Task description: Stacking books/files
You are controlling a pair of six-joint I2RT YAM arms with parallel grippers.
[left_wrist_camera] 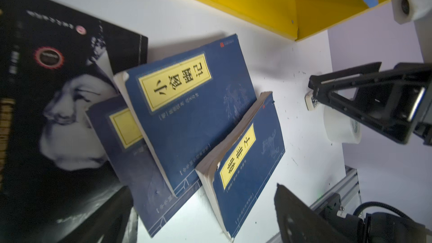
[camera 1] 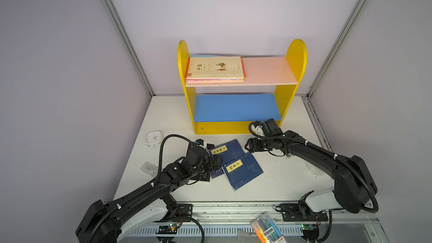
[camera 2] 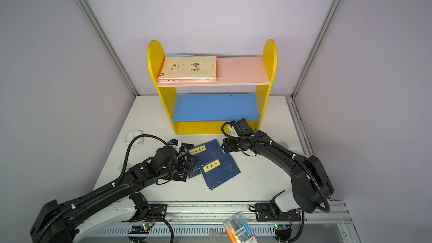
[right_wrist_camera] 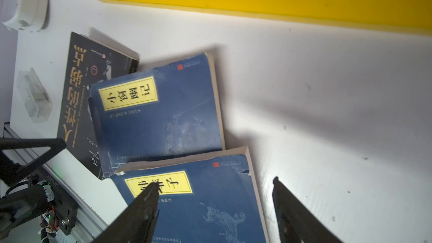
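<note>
Three dark blue books lie overlapping on the white table. The front blue book (camera 1: pixel 243 171) leans on the edge of the upper blue book (camera 1: pixel 230 151), and the lowest blue book (left_wrist_camera: pixel 148 184) peeks out beneath. A black book (right_wrist_camera: pixel 85 103) with a face on its cover lies at their left. My left gripper (camera 1: pixel 217 163) stands open over the left side of the books, fingers (left_wrist_camera: pixel 112 211) apart and empty. At the right end of the upper blue book is my right gripper (camera 1: pixel 249 145), its fingers (right_wrist_camera: pixel 144 211) apart above the front book with nothing held.
The shelf (camera 1: pixel 198 128) behind has stacked books (camera 1: pixel 216 68) on its pink top board; its blue lower board (camera 1: pixel 236 107) is bare. A white clock (camera 1: pixel 154 138) and clear box (right_wrist_camera: pixel 33 96) stand at left. Tape (left_wrist_camera: pixel 342 126) lies at right.
</note>
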